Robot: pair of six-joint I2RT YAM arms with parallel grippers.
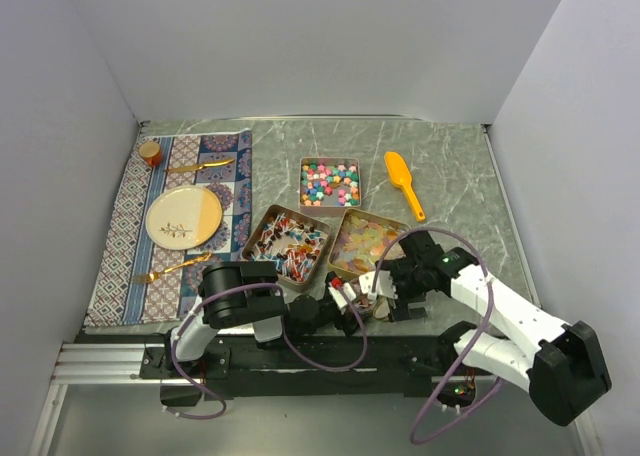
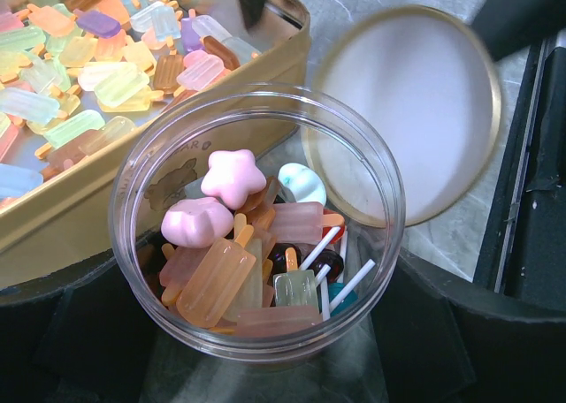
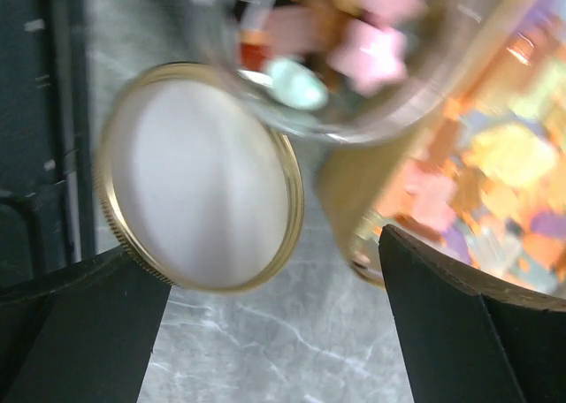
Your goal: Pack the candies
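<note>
A clear round jar (image 2: 256, 341) in the left wrist view holds pink star candies (image 2: 232, 178), popsicle shapes (image 2: 212, 288) and lollipops. My left gripper is open around its lower sides; whether the pads touch it is unclear. Beside the jar lies a white gold-rimmed lid (image 2: 416, 111). In the right wrist view this lid (image 3: 195, 182) sits just beyond my open right gripper, which has marble counter between its fingers. A tin of popsicle candies (image 1: 365, 246) adjoins the jar.
A tin of lollipops (image 1: 285, 246) stands left, one of star candies (image 1: 328, 184) behind. A yellow scoop (image 1: 400, 176) lies back right; a place mat with plate (image 1: 183, 218) fills the left. Clear counter is at the right.
</note>
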